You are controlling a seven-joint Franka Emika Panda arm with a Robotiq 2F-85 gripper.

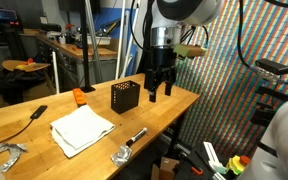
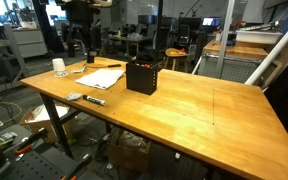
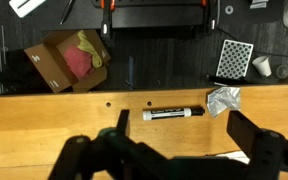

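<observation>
My gripper (image 1: 160, 93) hangs above the table, open, with its two fingers wide apart and nothing between them. A white marker-like stick with a black end (image 3: 172, 113) lies flat on the wooden table near its edge, below the gripper in the wrist view. Close to its dark end sits a crumpled piece of silvery foil (image 3: 223, 100). A black mesh box (image 2: 142, 77) stands upright on the table. The white cloth (image 1: 82, 130) lies spread out nearby.
Farther along the table (image 2: 209, 100) is a broad bare stretch. An orange object (image 1: 80, 97) and a dark cable-like item (image 1: 29, 122) lie beyond the cloth. Below the table edge, a cardboard box (image 3: 69, 62) stands on the floor.
</observation>
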